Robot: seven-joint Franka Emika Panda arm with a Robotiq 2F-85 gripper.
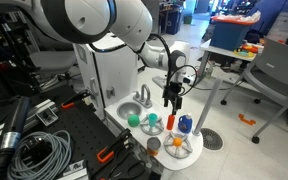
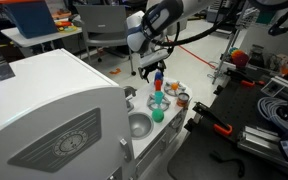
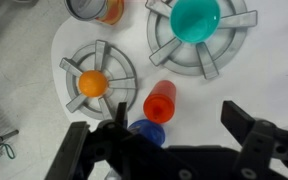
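Observation:
My gripper is open, its two black fingers wide apart at the lower edge of the wrist view. Between and below them stands a red upright object point(image 3: 160, 103), perhaps a bottle or shaker, seen from above. Exterior view 1 has the gripper point(image 1: 173, 101) over the white counter, close above the same red object point(image 1: 170, 122). Right beside it is a blue bottle point(image 1: 185, 124), partly hidden behind a finger in the wrist view. No contact between the fingers and the red object can be made out.
An orange fruit point(image 3: 92, 83) and a teal cup point(image 3: 195, 18) sit on grey stove burners. A metal can point(image 1: 153, 145) is near the counter's front, a green ball by the sink point(image 1: 129, 110). A table leg point(image 1: 208, 100) rises behind the counter.

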